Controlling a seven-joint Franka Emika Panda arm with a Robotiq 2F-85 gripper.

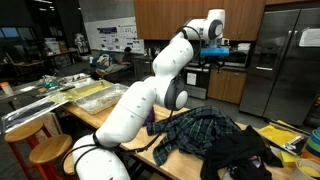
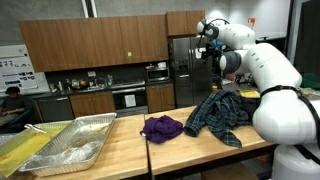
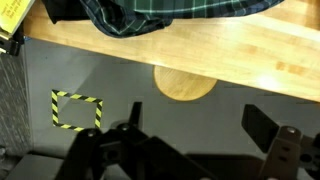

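High above the floor, past the edge of the wooden table, my gripper [image 1: 213, 58] hangs well clear of everything. In the wrist view the gripper is open, its two fingers wide apart with nothing between them. A dark plaid cloth [image 1: 195, 135] lies crumpled on the table, and its edge [image 3: 190, 7] shows at the top of the wrist view. Beside it is a black cloth [image 1: 238, 155]. A purple cloth [image 2: 163, 128] sits bunched farther along the table.
Metal trays [image 2: 75, 150] stand at one end of the table. Yellow items [image 1: 280, 135] lie near the black cloth. A round wooden stool [image 3: 184, 82] is beyond the table's edge, over grey floor. Some tabletop [image 2: 185, 155] between the cloths is bare.
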